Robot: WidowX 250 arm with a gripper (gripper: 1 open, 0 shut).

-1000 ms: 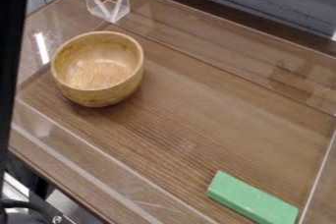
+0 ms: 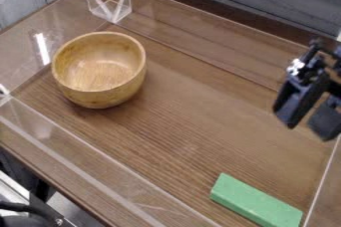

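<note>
My gripper (image 2: pixel 296 102) is at the right edge, dark and blurred, hanging over the wooden surface (image 2: pixel 186 131) with nothing visible held; it appears open. Below it, at the bottom right, lies a green block (image 2: pixel 256 202). A round wooden bowl (image 2: pixel 98 70) sits at the left, well apart from the gripper.
A small clear angular object (image 2: pixel 110 2) stands at the top left near the back edge. The middle of the wooden surface is free. Dark edges border it at the back and lower left.
My gripper has come into view from the upper right and moved down over the right side of the surface. The bowl and green block have not moved.
</note>
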